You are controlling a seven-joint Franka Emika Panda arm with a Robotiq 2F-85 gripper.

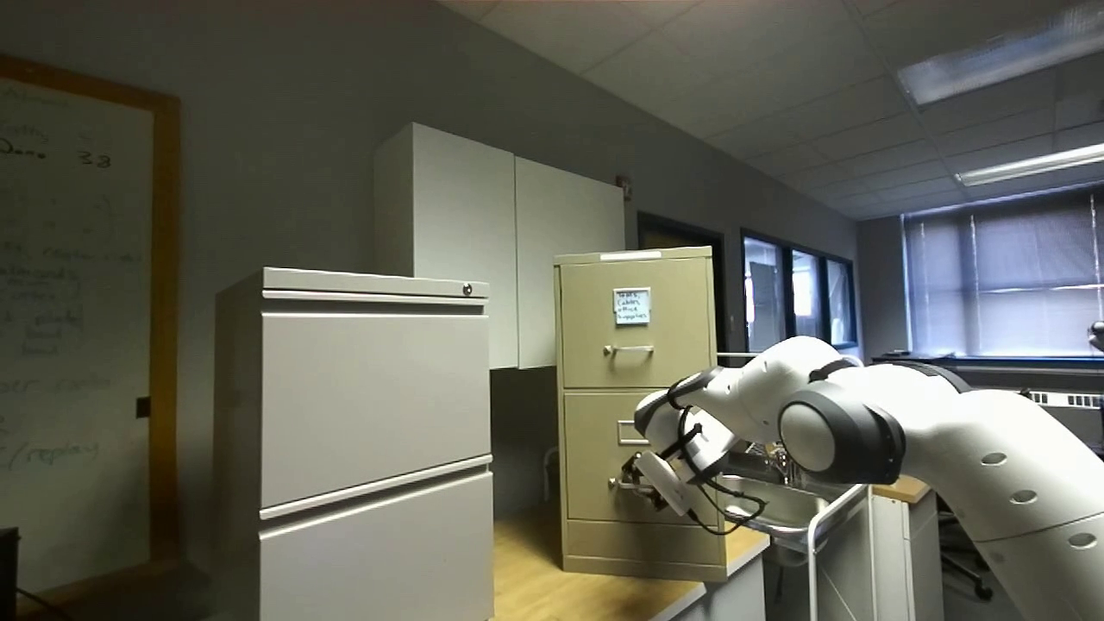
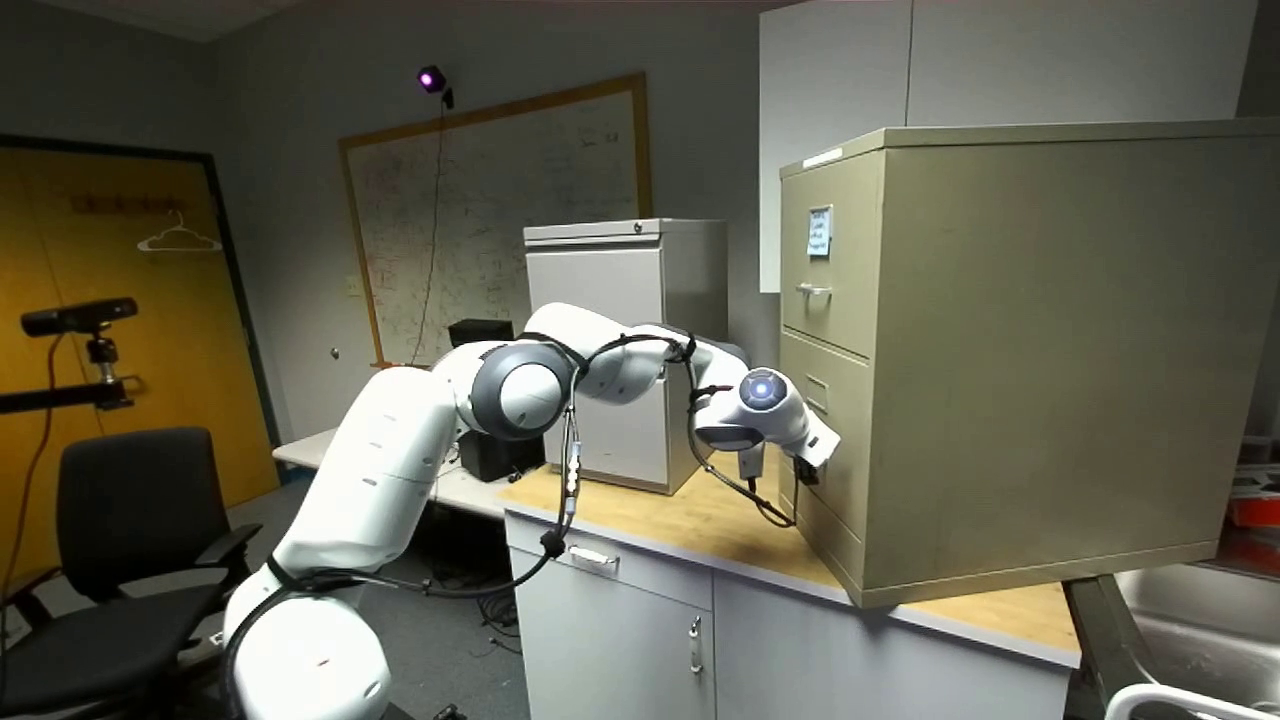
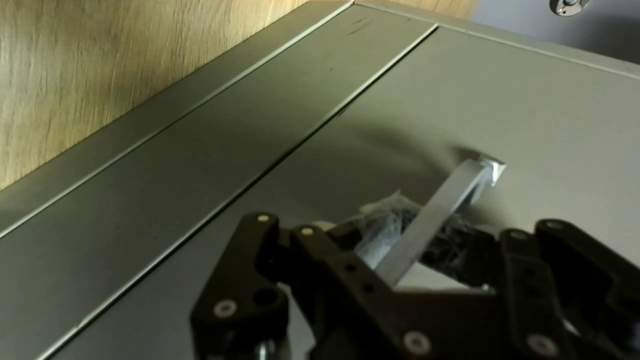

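A tan two-drawer filing cabinet [image 1: 639, 419] stands on the wooden counter, both drawers closed. Its lower drawer [image 3: 540, 114] has a flat metal handle [image 3: 459, 186], which runs slantwise into my gripper in the wrist view. The fingers are shut on nothing behind this handle, one with clear wrinkled film on its pad and the other dark. Part of the handle's near end is hidden behind the gripper body. From the other side, the gripper [image 2: 811, 468] is close against the lower drawer's front. An upper drawer handle [image 1: 629, 350] is free.
A grey filing cabinet [image 1: 373, 414] stands to the left of the tan one. Bare wooden counter [image 2: 732, 510] lies between them. A metal sink [image 1: 771, 502] is to the tan cabinet's right, and white wall cupboards [image 1: 517, 248] hang behind.
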